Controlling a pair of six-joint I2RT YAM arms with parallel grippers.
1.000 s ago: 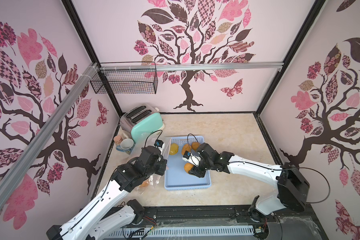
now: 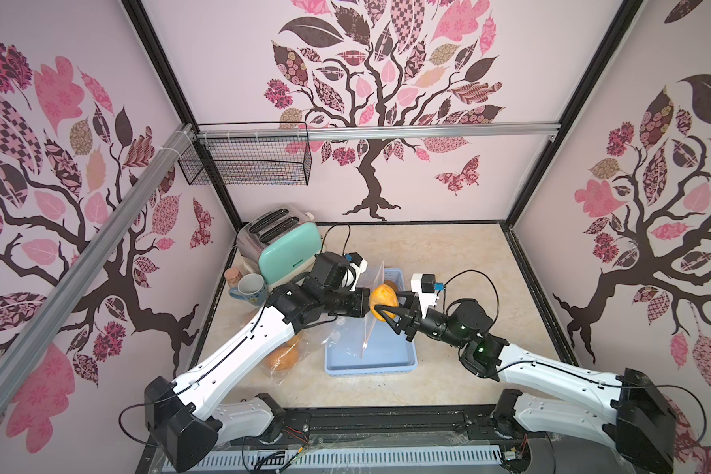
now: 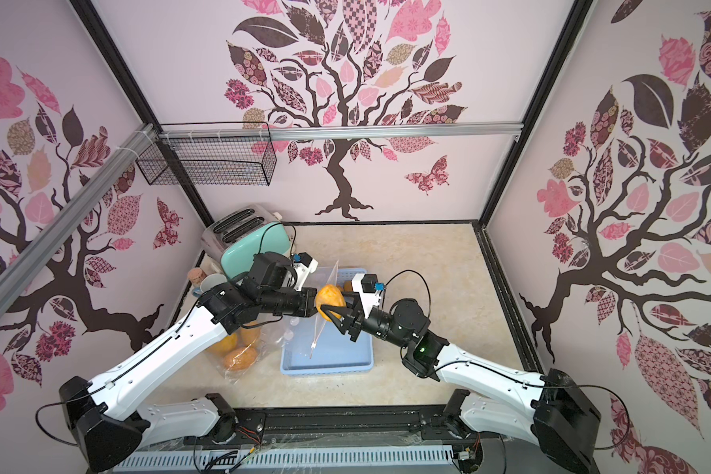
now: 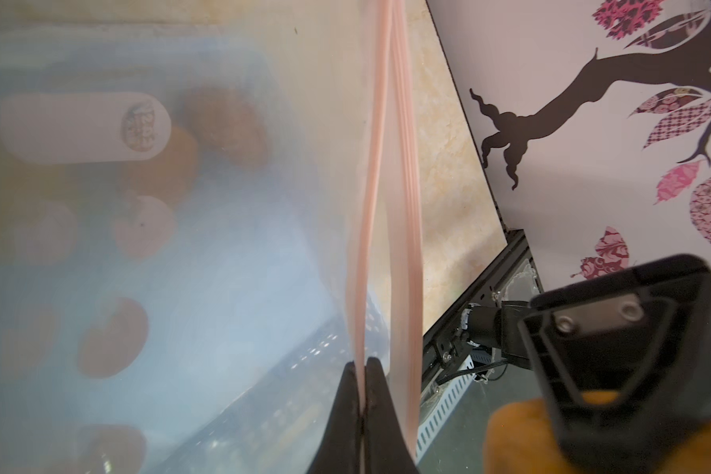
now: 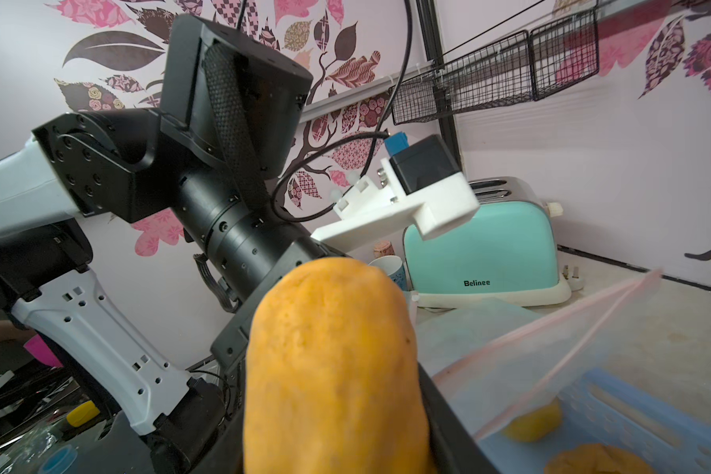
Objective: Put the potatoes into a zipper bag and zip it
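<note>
A clear zipper bag with pink edge (image 4: 403,237) hangs from my left gripper, which is shut on it, above the blue tray (image 2: 371,367). My right gripper (image 2: 391,306) is shut on an orange-yellow potato (image 5: 331,363), held at the bag's right side; whether it touches the bag is unclear. More potatoes (image 5: 596,460) lie in the tray, partly hidden. A second clear bag or lower bag part with potatoes (image 3: 239,359) lies left of the tray.
A mint toaster (image 2: 284,251) and a mug (image 2: 252,288) stand at the back left. A wire basket (image 2: 245,158) hangs above. The right and back of the counter are otherwise clear.
My left gripper has risen and moved right with the bag. My right gripper has lifted the potato out of the tray and turned toward the left gripper.
</note>
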